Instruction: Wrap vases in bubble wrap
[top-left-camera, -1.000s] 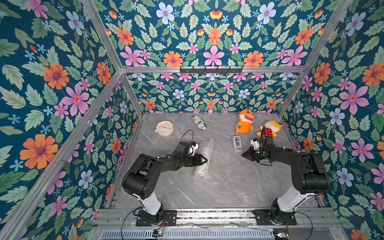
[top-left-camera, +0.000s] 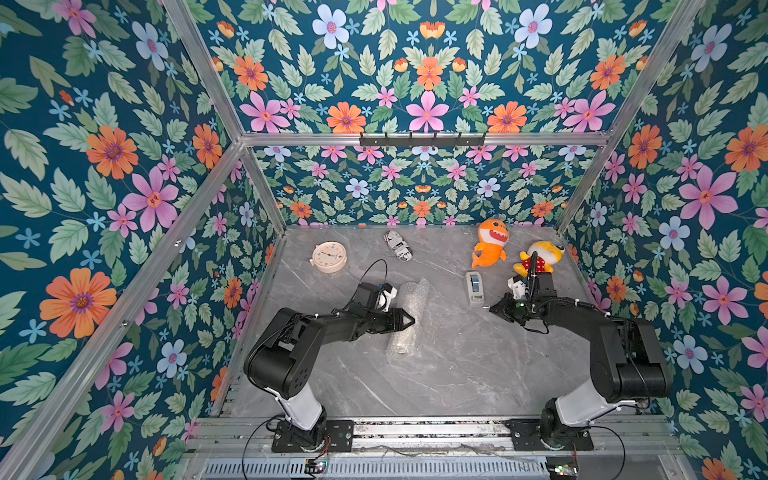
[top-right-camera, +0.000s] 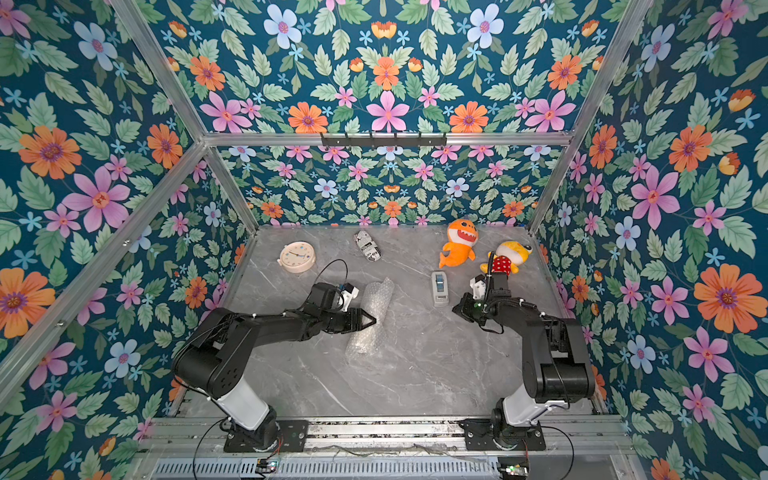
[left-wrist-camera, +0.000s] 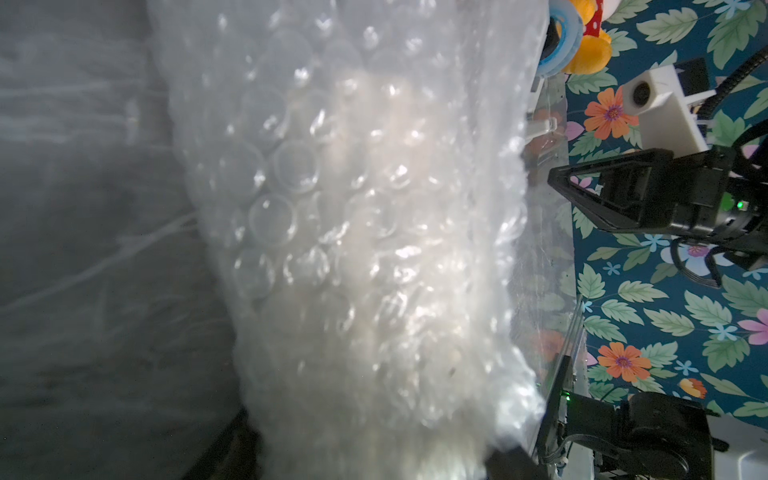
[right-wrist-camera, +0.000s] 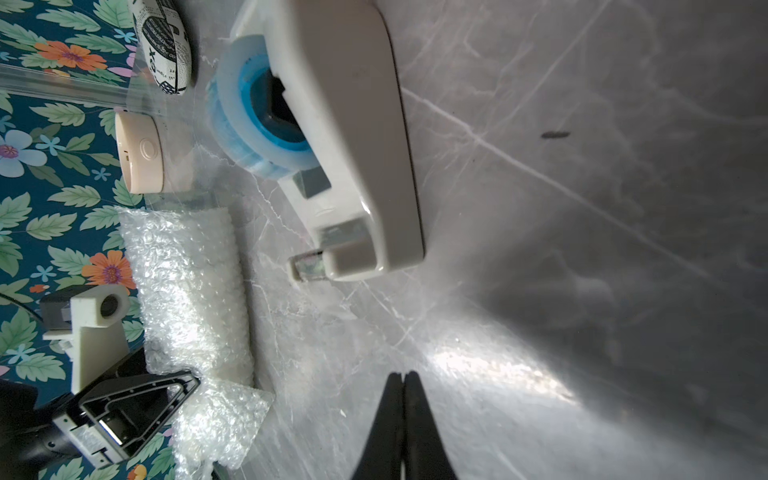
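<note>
A bubble-wrap roll (top-left-camera: 416, 296) lies mid-table, a pale shape showing through it in the left wrist view (left-wrist-camera: 376, 240); whether that is a vase, I cannot tell. My left gripper (top-left-camera: 406, 320) is shut on the bubble wrap, its fingertips mostly hidden. My right gripper is shut with nothing showing between its fingers, just to the right of and in front of the white tape dispenser (right-wrist-camera: 352, 128), which holds a blue tape roll (right-wrist-camera: 248, 136).
A round clock (top-left-camera: 329, 256) and a patterned object (top-left-camera: 399, 245) sit at the back left. An orange shark toy (top-left-camera: 490, 244) and a yellow toy (top-left-camera: 549, 254) lie at the back right. The front of the table is clear.
My right arm has moved slightly to the right over the last second. The left gripper and the bubble wrap look unchanged.
</note>
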